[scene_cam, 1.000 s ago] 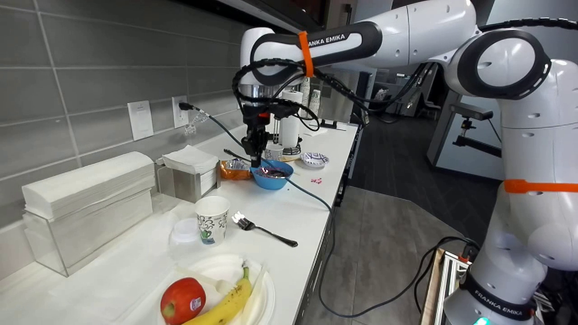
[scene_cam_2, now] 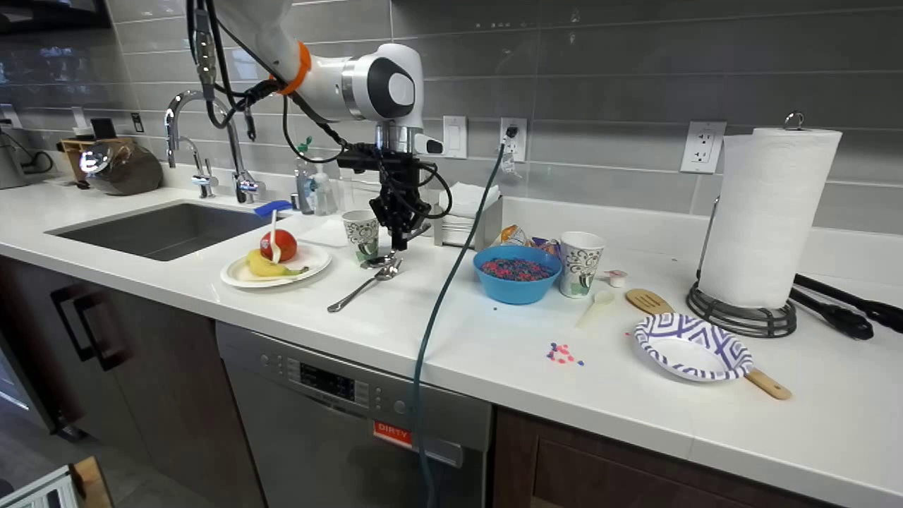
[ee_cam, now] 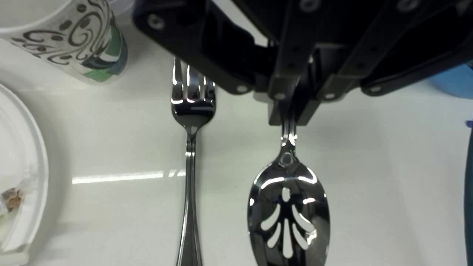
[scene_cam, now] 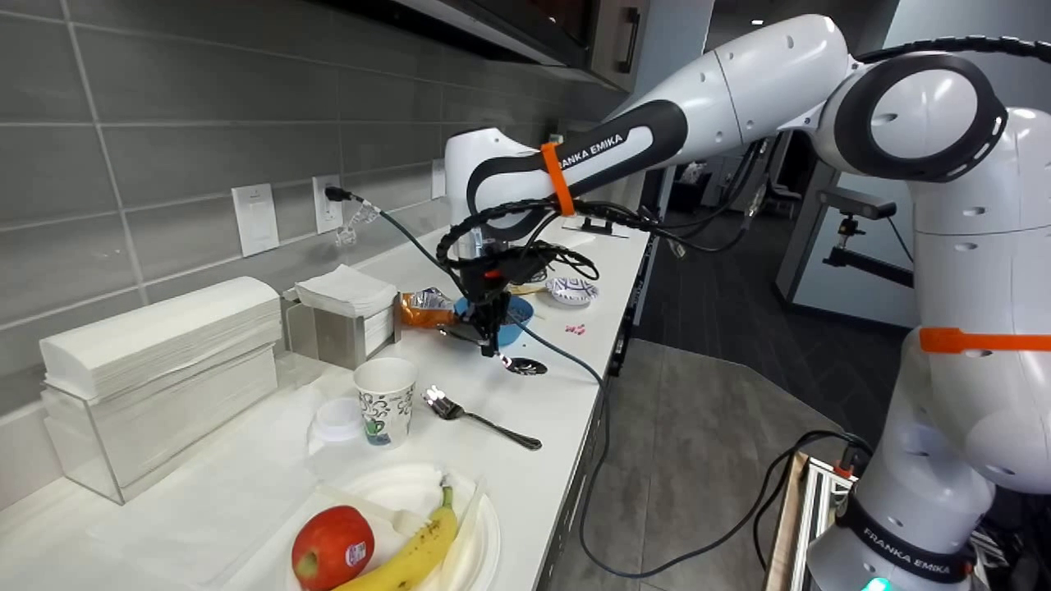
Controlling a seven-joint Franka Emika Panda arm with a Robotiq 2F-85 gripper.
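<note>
A slotted metal spoon [ee_cam: 287, 199] is pinched by its handle in my gripper, which is shut on it. Its bowl points toward the counter's front edge in the wrist view. In the first exterior view the spoon [scene_cam: 524, 365] is low over the counter; whether it touches the surface I cannot tell. To its left in the wrist view lies a metal fork [ee_cam: 193, 111], apart from it and roughly parallel. The second exterior view has my gripper [scene_cam_2: 398, 245] just right of a patterned paper cup [scene_cam_2: 361, 233], with the fork [scene_cam_2: 364, 288] in front.
A blue bowl [scene_cam_2: 518, 291] of small colourful pieces stands to the right, beside another paper cup [scene_cam_2: 581, 267]. A plate [scene_cam_2: 317, 264] holds an apple and a banana at left. A teal cable [scene_cam_2: 449, 275] hangs across the counter's front edge.
My gripper has come down toward the counter and nearer the fork, and the spoon has gone from beside the blue bowl's rim to low over the surface. The fork has not moved.
</note>
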